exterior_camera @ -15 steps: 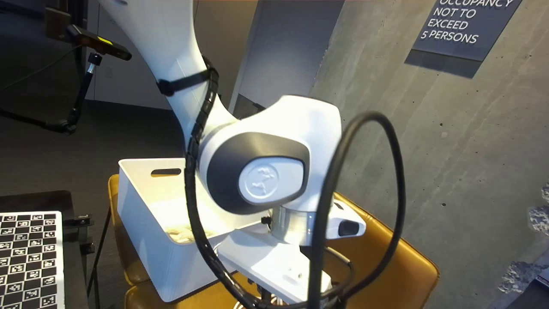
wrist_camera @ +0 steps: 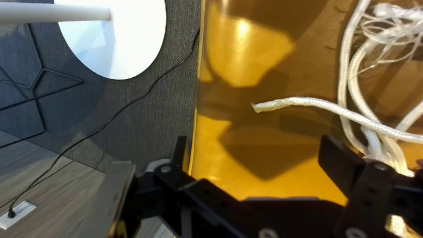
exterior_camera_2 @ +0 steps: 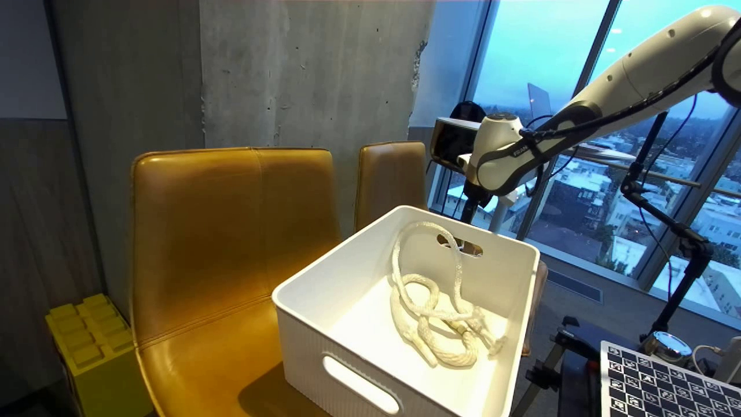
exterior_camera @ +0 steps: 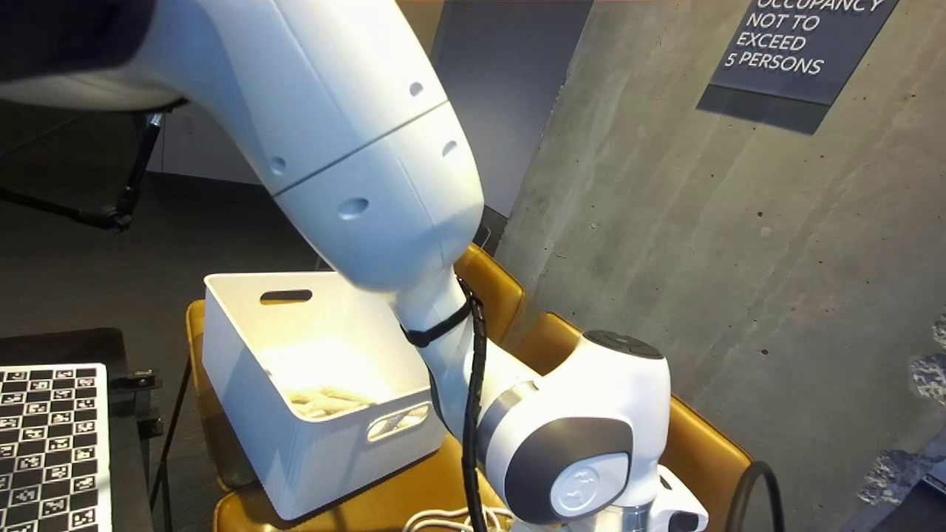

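In the wrist view my gripper stands open, its two black fingers wide apart with nothing between them. Below and beyond them, a white rope (wrist_camera: pixel 317 102) lies on the tan chair seat (wrist_camera: pixel 269 158), its cut end pointing left. The rope's loops and a frayed end bunch up at the right, partly hidden behind the right finger (wrist_camera: pixel 337 160). A white bin (exterior_camera_2: pixel 333 278) on a neighbouring chair holds another coiled rope (exterior_camera_2: pixel 424 313). Exterior view 1 shows a bit of white rope (exterior_camera: pixel 443 516) at its bottom edge; my fingers are out of sight there.
Chair backs (exterior_camera_2: pixel 233 229) rise around the bin. A checkered board (exterior_camera: pixel 53 448) stands beside it. In the wrist view, the seat's left edge drops to a dark floor (wrist_camera: pixel 158 107) with a thin cable and a round white base (wrist_camera: pixel 134 43).
The arm has moved down and to the right in exterior view 1, uncovering more of the bin and the rope inside. The bin has stayed in place.
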